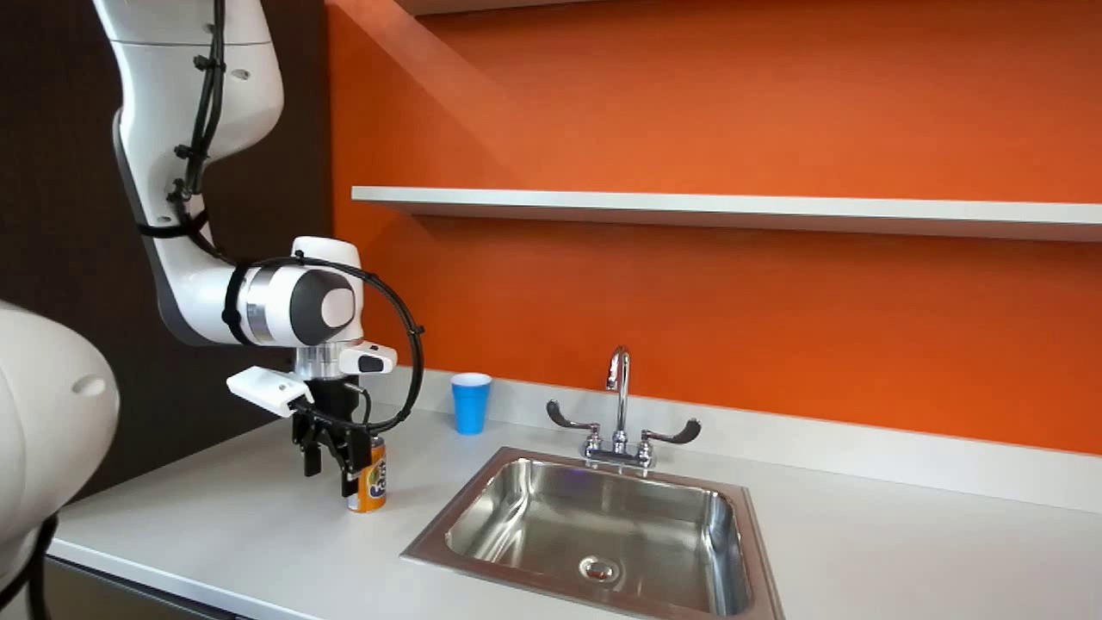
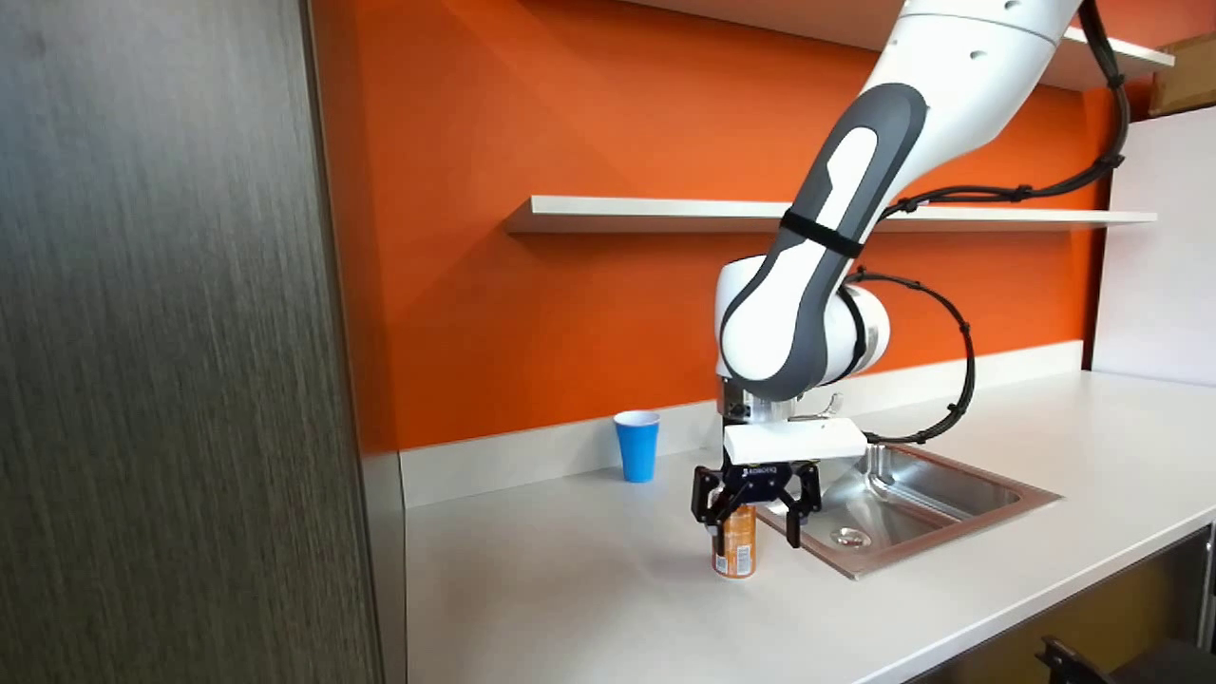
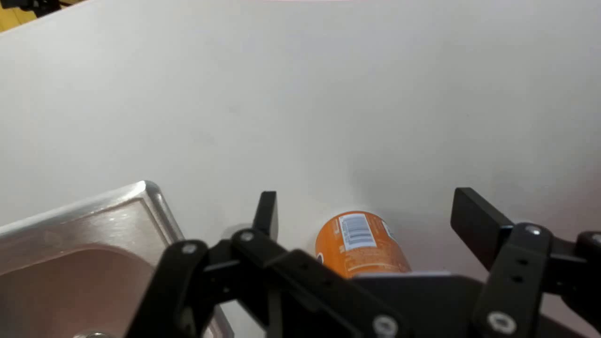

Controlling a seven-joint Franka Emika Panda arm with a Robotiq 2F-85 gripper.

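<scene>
An orange soda can [image 1: 373, 486] stands upright on the counter, left of the sink. My gripper [image 1: 330, 486] is close to it, pointing downward with its fingers wide apart. In the second exterior view the gripper [image 2: 754, 543] partly covers the top of the can [image 2: 735, 547]. From the wrist, the can [image 3: 360, 242] shows low in the picture between the two fingers, nearer the left one, and the gripper body hides its near part. Whether a finger touches it I cannot tell.
A blue cup [image 1: 470, 405] stands by the back wall. The steel sink [image 1: 455, 558] with its faucet [image 1: 620, 403] lies to the right. A white shelf [image 1: 723, 207] runs above. The counter in front of the can is clear.
</scene>
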